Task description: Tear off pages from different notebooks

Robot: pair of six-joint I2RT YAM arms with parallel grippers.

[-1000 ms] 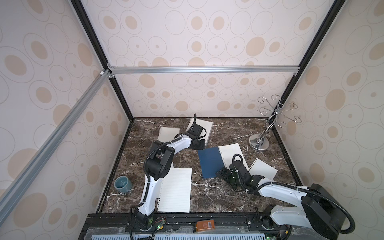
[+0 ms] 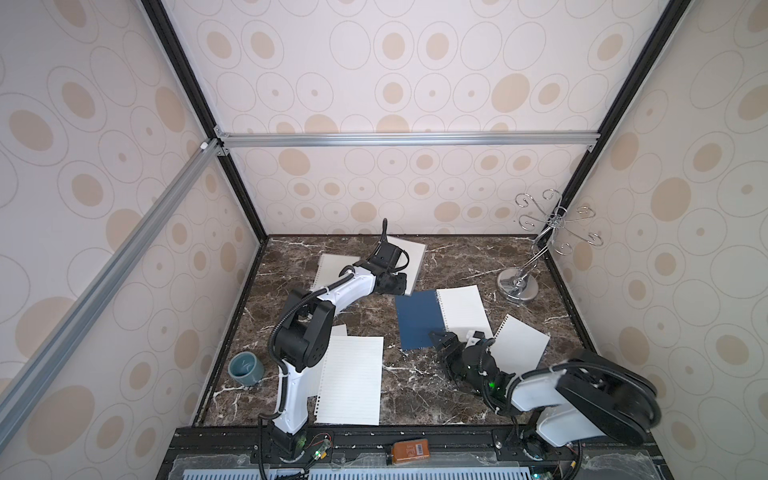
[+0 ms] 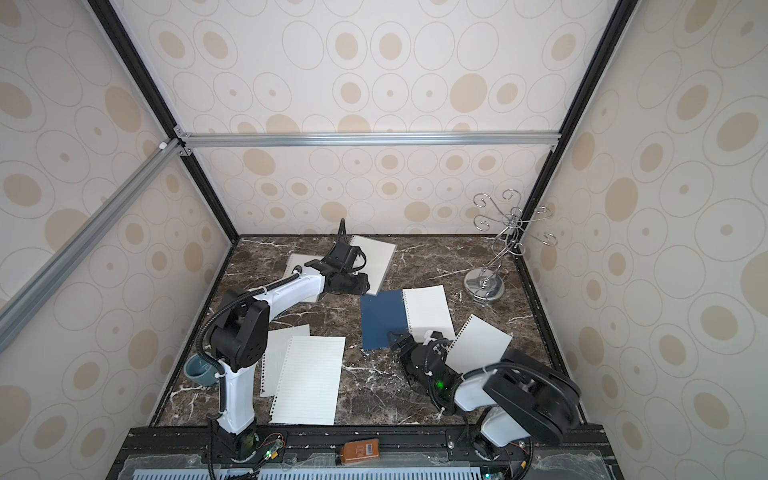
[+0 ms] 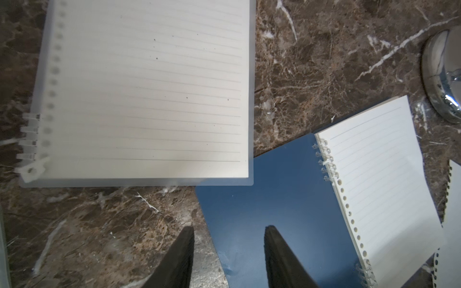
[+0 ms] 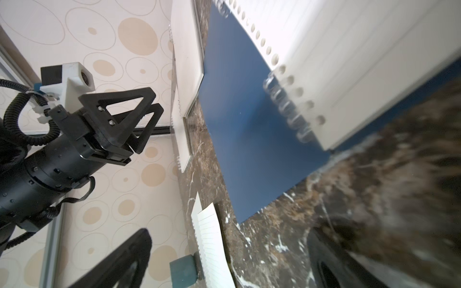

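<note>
The open blue notebook (image 4: 269, 216) lies mid-table, its white lined page (image 4: 374, 182) on the right of a spiral binding (image 5: 288, 105). My left gripper hangs above it and the white notebook (image 4: 148, 86) at the back, fingers apart, nothing between them. My right gripper is low at the near edge of the blue notebook, open, fingers either side of the view with bare table and cover ahead. Loose lined sheets or pads (image 2: 349, 380) lie at the front left; another spiral pad (image 2: 520, 344) lies at the right.
A chrome stand (image 2: 518, 285) stands at the back right. A teal mug (image 2: 245, 368) sits at the front left. Bare marble shows between the front-left pads and the blue notebook, and along the back right.
My left arm has drawn back and up slightly from the back notebooks. The right arm has swung and turned at the blue notebook, which has shifted a little toward the back.
</note>
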